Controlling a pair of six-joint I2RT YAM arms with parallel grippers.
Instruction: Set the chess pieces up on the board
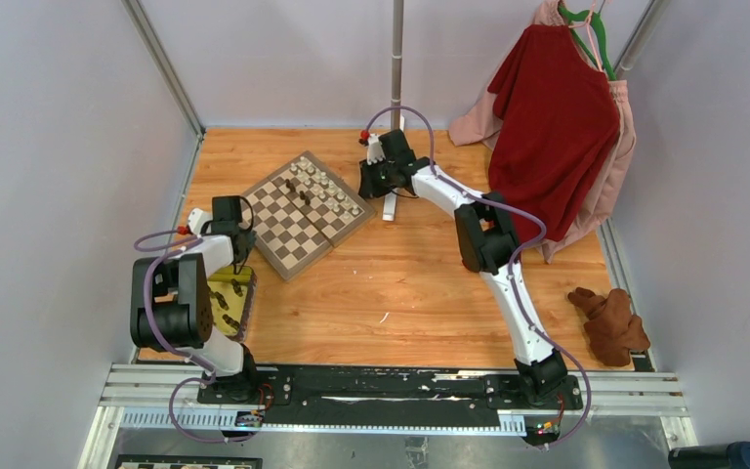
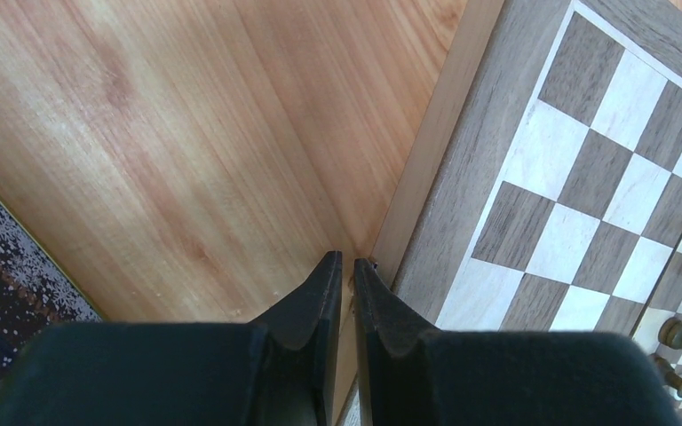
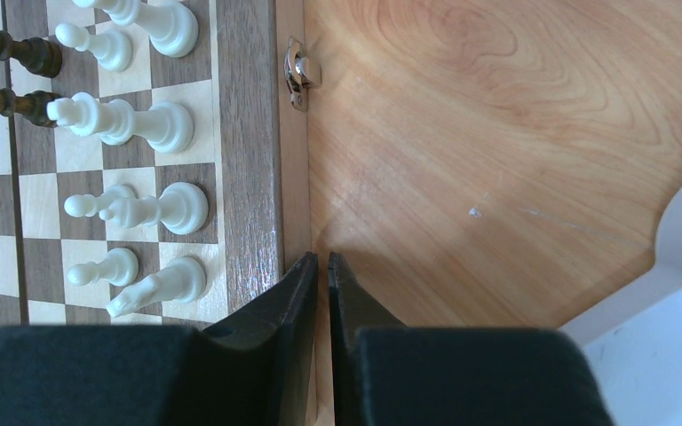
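Observation:
The folding chessboard (image 1: pixel 283 234) lies on the wooden table, white pieces (image 3: pixel 167 125) standing along one side and several dark pawns (image 3: pixel 43 56) near them. My left gripper is at the board's left edge (image 2: pixel 435 186), low and nearly closed just beside it. At the opposite edge (image 3: pixel 249 177) my right gripper sits with its fingertips beside the frame and a narrow gap between them; whether it touches is unclear.
A yellow box (image 1: pixel 225 298) with dark pieces lies below my left arm. Red and pink clothes (image 1: pixel 557 127) hang at the right, above a brown plush (image 1: pixel 610 327). The table's front middle is clear.

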